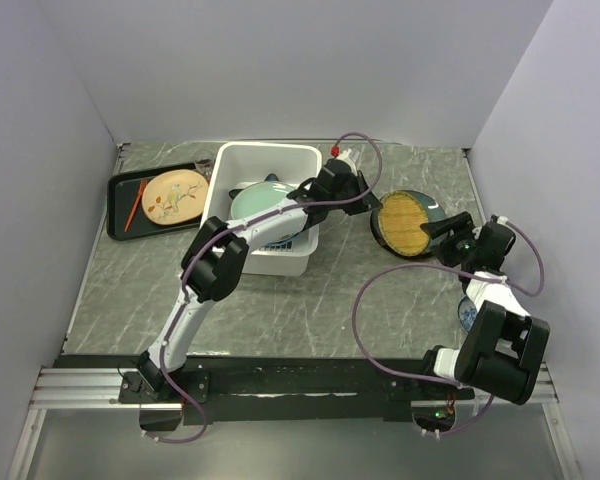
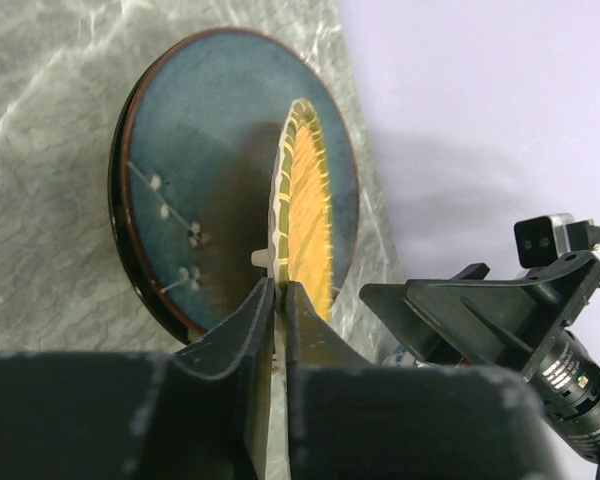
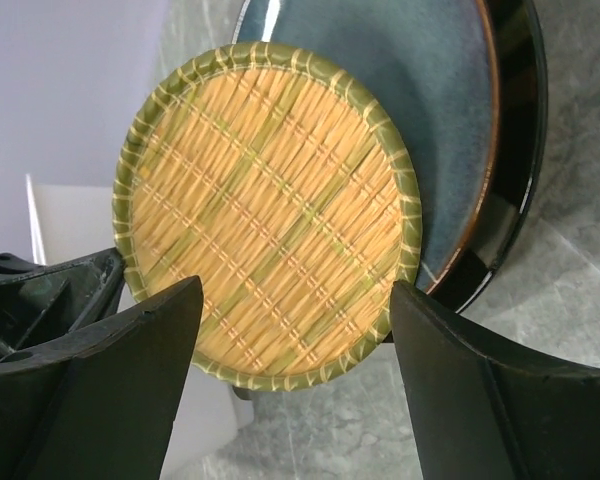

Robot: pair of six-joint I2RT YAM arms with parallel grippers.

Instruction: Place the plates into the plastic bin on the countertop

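A round woven bamboo plate (image 1: 403, 225) is tilted up over a dark blue plate (image 2: 195, 170), which lies stacked on another dark dish at the counter's right. My left gripper is shut on the bamboo plate's edge. My right gripper (image 1: 442, 228) is part open beside the bamboo plate, its two fingers framing the plate's near side in the right wrist view (image 3: 298, 315). The white plastic bin (image 1: 270, 258) stands at the centre with pale green plates (image 1: 255, 198) inside.
A black tray (image 1: 130, 225) holds a patterned plate (image 1: 175, 195) and red chopsticks at the left. A small blue dish (image 1: 466, 312) is partly hidden under the right arm. The front middle of the counter is clear.
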